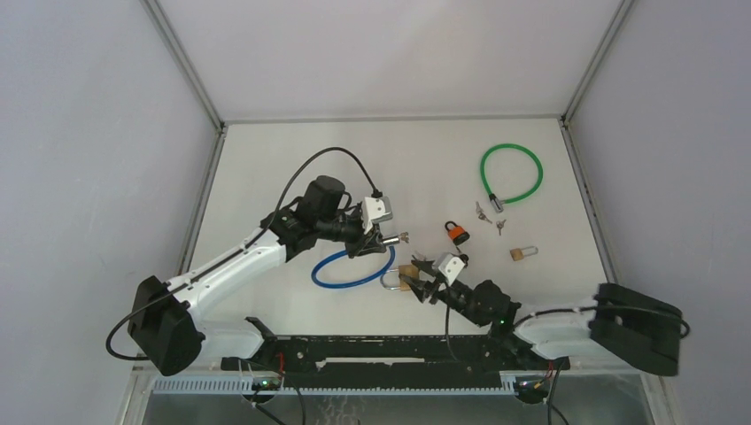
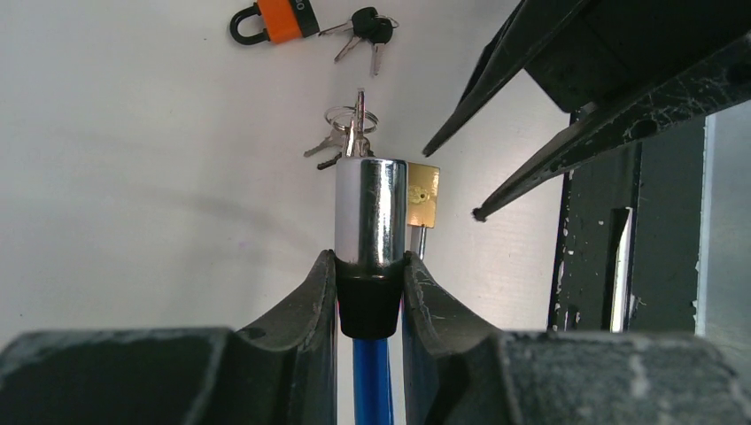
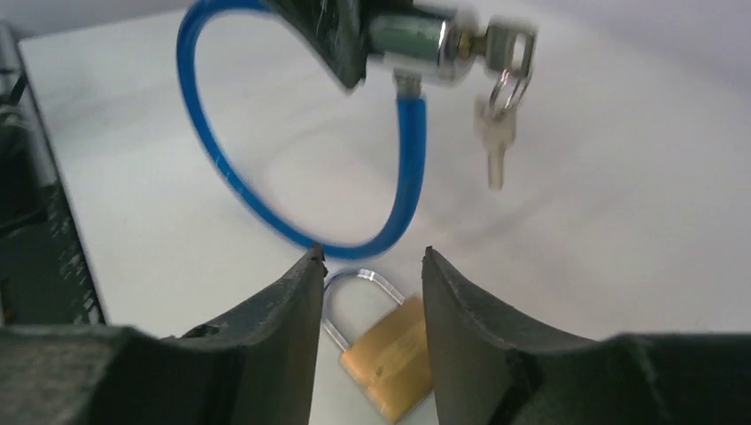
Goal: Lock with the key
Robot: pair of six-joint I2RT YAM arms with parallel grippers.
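Note:
A blue cable lock has its metal cylinder pointing away from my left gripper, whose fingers press on both sides of the black collar. A key stands in the cylinder's end, and a ring with another key hangs from it. My right gripper is open and apart from the key, low over the brass padlock, with nothing held between its fingers. In the left wrist view its spread fingertips show to the right of the cylinder. The right wrist view is blurred.
The brass padlock lies beneath my right gripper. An orange padlock, loose keys, a smaller brass padlock and a green cable lock lie to the right. The back left of the table is clear.

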